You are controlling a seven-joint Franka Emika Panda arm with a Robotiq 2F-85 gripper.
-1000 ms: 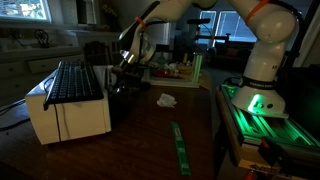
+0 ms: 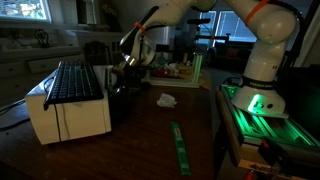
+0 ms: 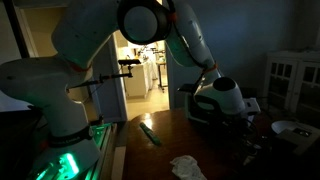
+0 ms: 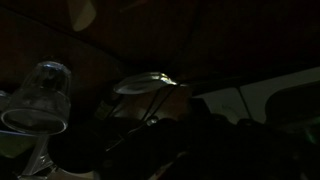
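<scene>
My gripper (image 2: 129,78) is low over the table, beside the far end of the white box in exterior view 1. From the other side, the gripper (image 3: 246,138) is reaching into a dark cluster of things. It appears shut, and nothing can be made out between its fingers in the very dark wrist view. A clear glass (image 4: 42,95) lies to the left there. Near the middle of that view is a thing with a shiny curved rim (image 4: 145,80) and thin wires below it; what it is I cannot tell.
A white box (image 2: 75,118) with a black keyboard-like panel (image 2: 76,82) on top stands at the left. A crumpled white cloth (image 2: 166,101) and a green strip (image 2: 180,148) lie on the brown table (image 2: 130,150).
The arm has shifted slightly near the far end of the white box. The cloth, green strip and box have stayed in place.
</scene>
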